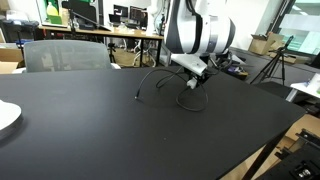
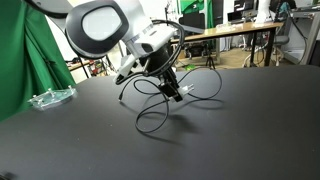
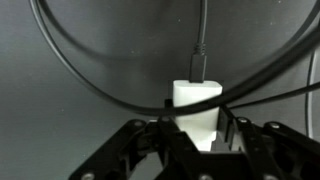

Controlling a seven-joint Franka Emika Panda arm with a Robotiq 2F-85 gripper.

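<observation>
A small white block (image 3: 197,118), which looks like a power adapter, sits between the fingers of my gripper. The fingers are closed on its two sides. From its far end a black cable (image 3: 198,40) runs out of a dark plug, and more cable arcs across in front of the block. In exterior view 2 the gripper (image 2: 179,94) is low over the table, with cable loops (image 2: 150,128) around it. Whether the block touches the tabletop cannot be made out. The cable's loose end (image 1: 138,96) lies left of the gripper in exterior view 1.
The dark table (image 1: 130,140) is bare across its front and middle. A white round dish (image 1: 8,115) stands at the left edge. A clear container (image 2: 52,98) shows at the left in exterior view 2. A chair (image 1: 68,56) stands behind the table.
</observation>
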